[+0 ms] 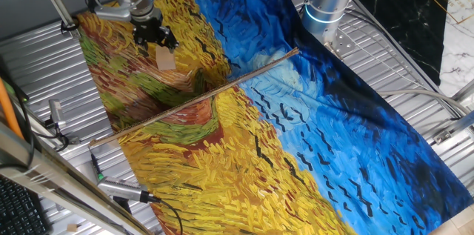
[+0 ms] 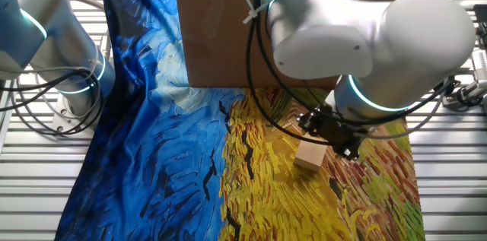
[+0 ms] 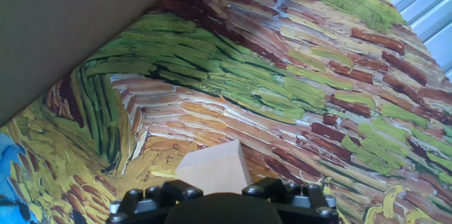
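A light wooden block point(image 1: 165, 58) rests on the painted cloth in the upper left of the first exterior view. My gripper point(image 1: 157, 42) is open right beside it, its fingers spread. The second exterior view has the block point(image 2: 310, 155) partly covered by the dark gripper point(image 2: 331, 133). Seen from the wrist, the block point(image 3: 217, 167) lies just beyond the gap of my gripper, its near end hidden by the gripper. Whether a finger touches it, I cannot tell.
An upright cardboard panel point(image 2: 217, 39) crosses the cloth; from above its top edge point(image 1: 222, 87) is a thin diagonal strip. My own arm's column point(image 1: 324, 12) stands at the blue side. The yellow cloth point(image 1: 215, 183) beyond the panel is clear.
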